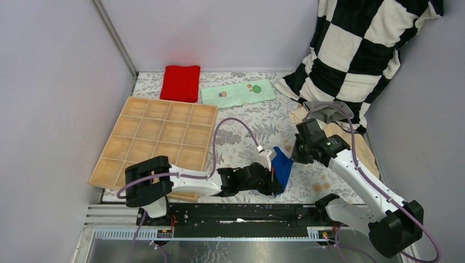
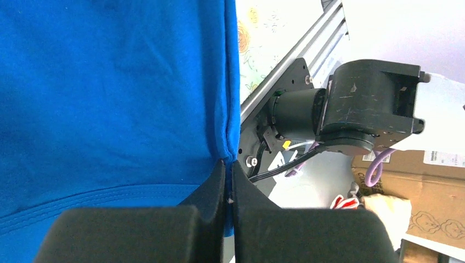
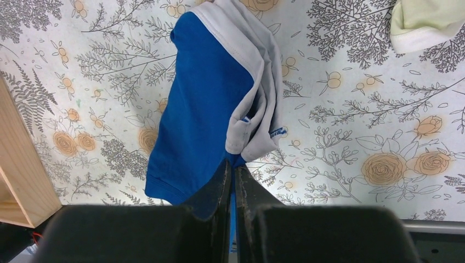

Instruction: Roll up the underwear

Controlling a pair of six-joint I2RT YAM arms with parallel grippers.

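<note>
Blue underwear (image 1: pixel 283 169) is stretched between my two grippers over the front middle of the table, partly hidden by the arms in the top view. My left gripper is shut on its edge; a fold of the blue cloth (image 2: pixel 109 98) runs between the fingertips. On the other side, my right gripper is shut on a bunched corner where the pale grey waistband (image 3: pixel 263 93) is gathered. From there the blue fabric (image 3: pixel 203 93) spreads out to the left in the right wrist view.
A wooden compartment tray (image 1: pixel 156 131), empty, stands at left. Behind lie a folded red cloth (image 1: pixel 181 83) and a light green one (image 1: pixel 238 94). Grey cloth (image 1: pixel 329 111) and a checkered blanket (image 1: pixel 351 49) fill the back right. The table middle is clear.
</note>
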